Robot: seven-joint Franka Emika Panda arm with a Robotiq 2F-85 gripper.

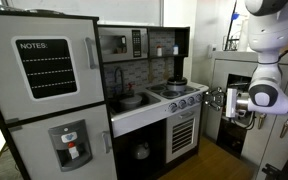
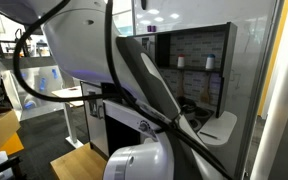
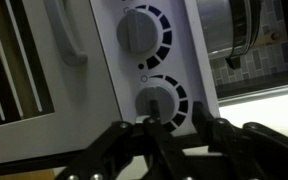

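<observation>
In the wrist view, my gripper stands partly open at the stove's control panel, with a gap between its dark fingers. The lower grey knob is right by the left fingertip, which covers part of it. Whether they touch is unclear. Above it, a second grey knob is clear of the fingers. Black dial marks curve round both knobs. In exterior view 1, my gripper is at the right end of the toy kitchen's knob row. My own arm hides the gripper in exterior view 2.
A pot stands on the stovetop, left of the gripper. Below the knobs is the oven door, whose handle lies left of the knobs in the wrist view. Grey cabinets stand behind the arm.
</observation>
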